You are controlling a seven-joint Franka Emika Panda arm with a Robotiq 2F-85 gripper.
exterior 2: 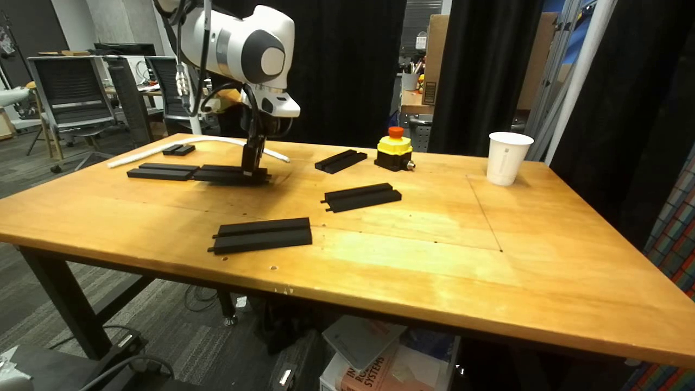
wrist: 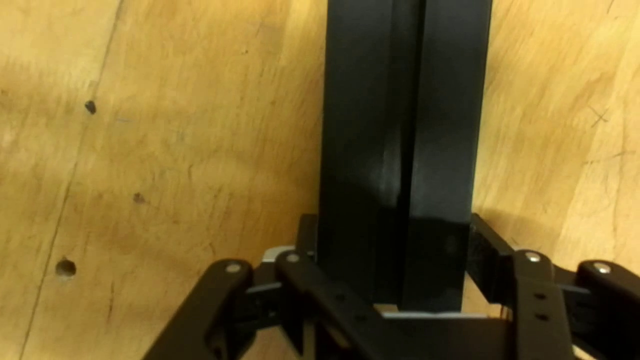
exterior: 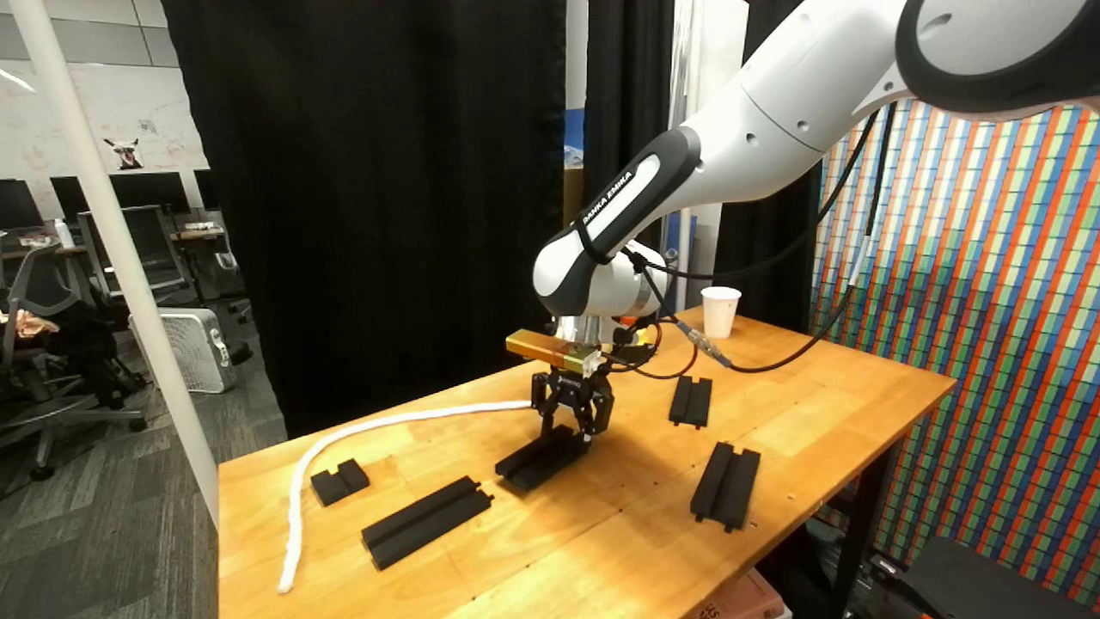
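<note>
A black grooved track piece (exterior: 538, 458) is at mid-table, with my gripper (exterior: 572, 425) shut across its width at the far end. In the wrist view the same grooved piece (wrist: 400, 138) runs up out of the frame, with a finger (wrist: 307, 235) pressed to its left side and the other at its right. Whether it touches the table or hangs just above it I cannot tell. Another black track piece (exterior: 427, 521) lies to its left in exterior view 1, roughly in line with it, its small tabs facing the held piece across a narrow gap.
A short black piece (exterior: 340, 481) and a white cord (exterior: 361, 426) lie at the left. Other track pieces (exterior: 726, 485) (exterior 2: 340, 161) rest to the right. A yellow emergency button (exterior 2: 394, 150) and a paper cup (exterior 2: 508, 157) stand farther back. Bare tabletop (exterior 2: 443, 273) fills the front right.
</note>
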